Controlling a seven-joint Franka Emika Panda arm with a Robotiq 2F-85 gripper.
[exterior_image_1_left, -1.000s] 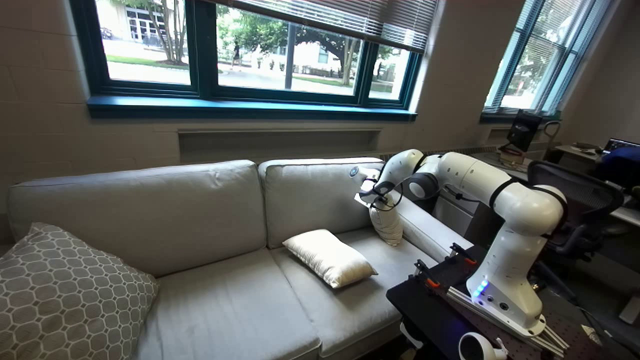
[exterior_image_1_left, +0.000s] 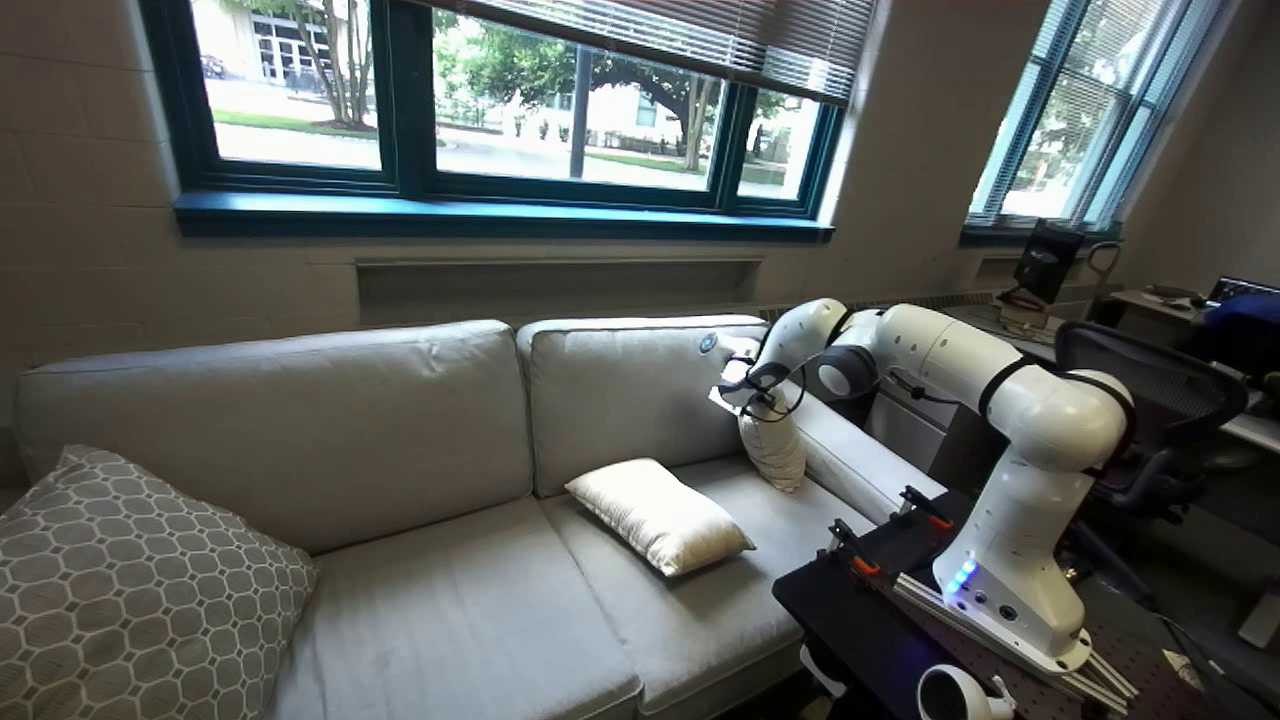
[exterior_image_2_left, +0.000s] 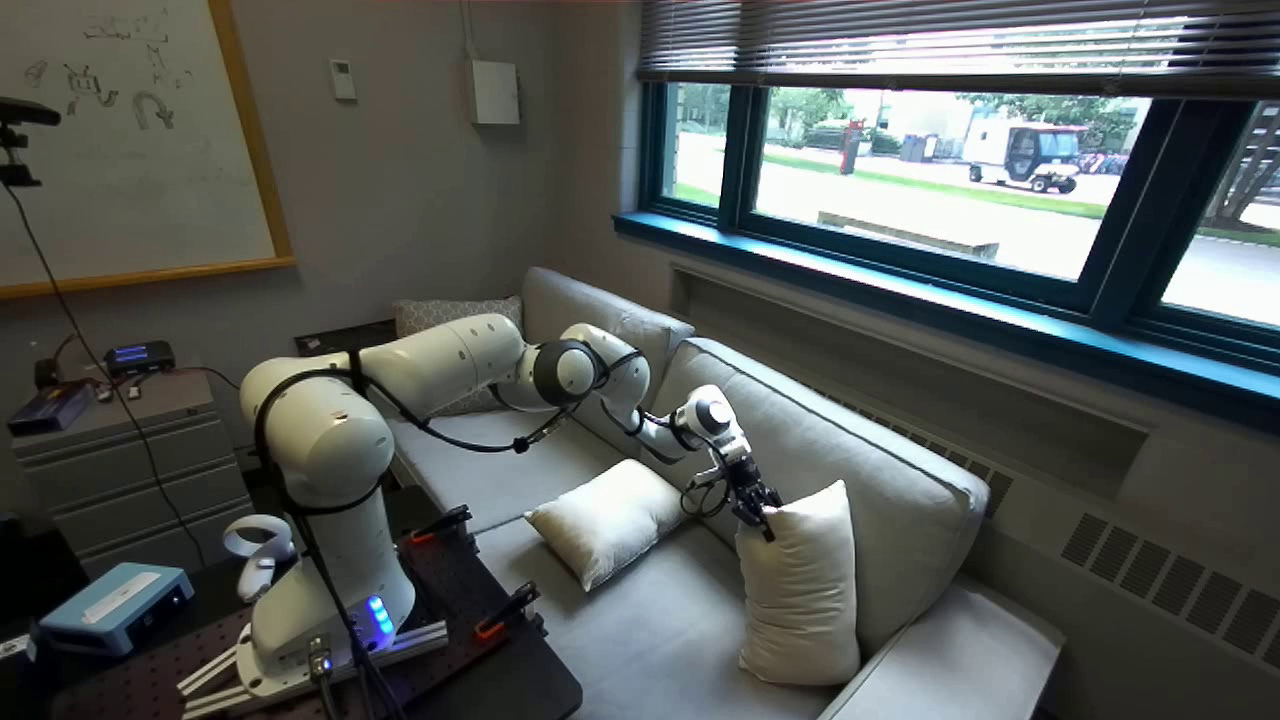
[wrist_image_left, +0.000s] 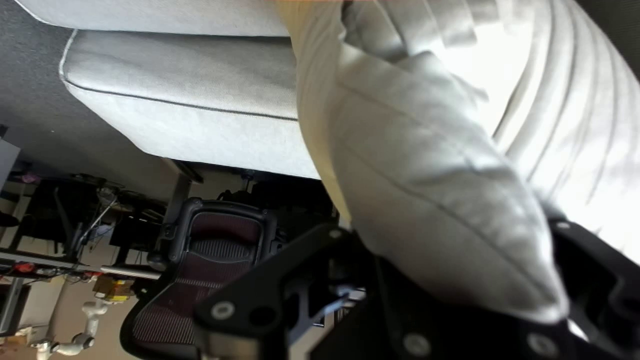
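Note:
My gripper (exterior_image_2_left: 765, 510) is shut on the top corner of a cream pillow (exterior_image_2_left: 801, 588), which stands upright at the armrest end of the sofa. In the wrist view the same pillow (wrist_image_left: 432, 180) fills the space between the black fingers, its corner bunched and creased. From the first exterior view only part of this pillow (exterior_image_1_left: 774, 446) shows, and the wrist hides the fingers. A second cream pillow (exterior_image_1_left: 660, 516) lies flat on the seat cushion, apart from the gripper.
The light grey sofa (exterior_image_1_left: 420, 624) has its backrest (exterior_image_2_left: 840, 432) behind the held pillow and an armrest (exterior_image_2_left: 972, 654) beside it. A patterned cushion (exterior_image_1_left: 132, 588) leans at the far end. Clamps (exterior_image_1_left: 858, 552) rise from the arm's black table; the middle seat is clear.

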